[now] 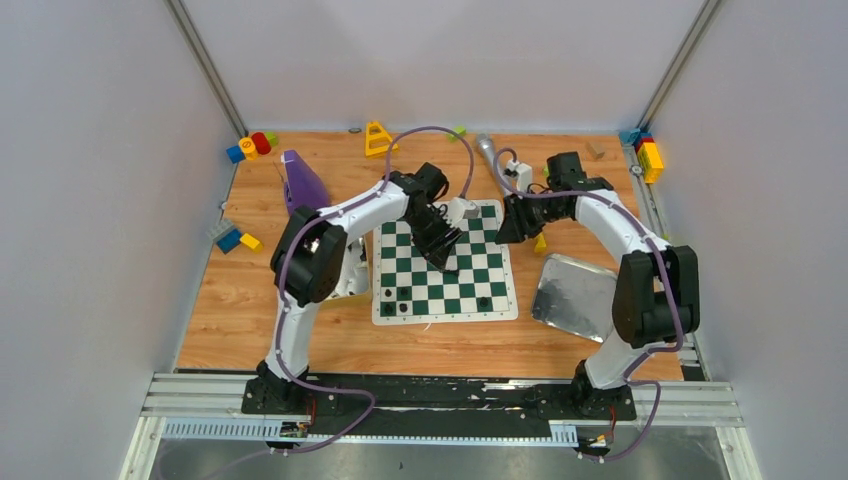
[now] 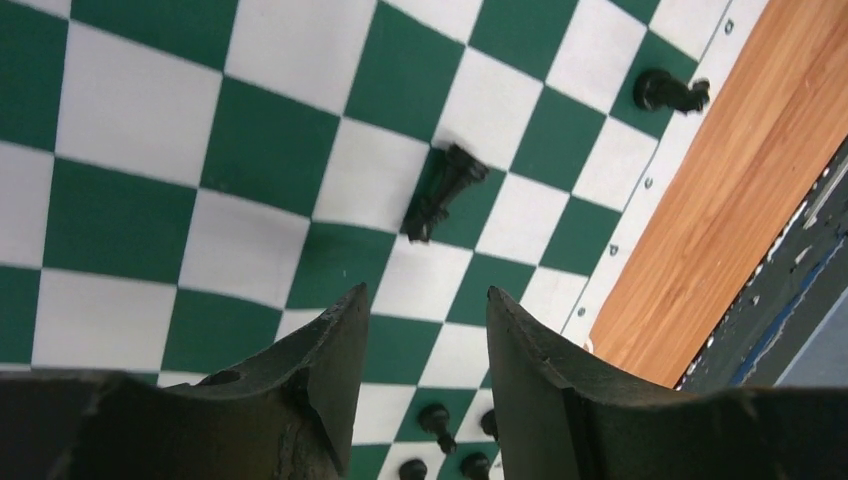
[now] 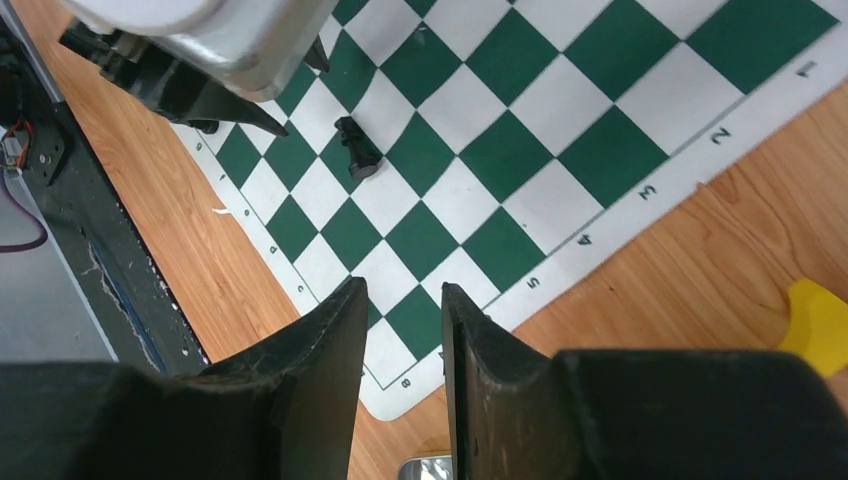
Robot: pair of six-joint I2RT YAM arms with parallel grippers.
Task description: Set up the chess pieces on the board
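The black queen [image 2: 441, 198] lies on its side on the green-and-white chessboard [image 1: 446, 318], across a green square and partly over a pale one. It also shows lying flat in the right wrist view, where the queen [image 3: 358, 150] is clear of both grippers. My left gripper is open just above the board, its fingers apart and empty, with the queen beyond the tips. Over the board's right edge, my right gripper stands open with nothing between its fingers.
Several black pieces stand near the board's front left corner, among them a pawn [image 2: 436, 419]. Another black piece [image 1: 484, 302] is at the front right. A metal tray [image 1: 575, 297] lies right of the board. Most middle squares are bare.
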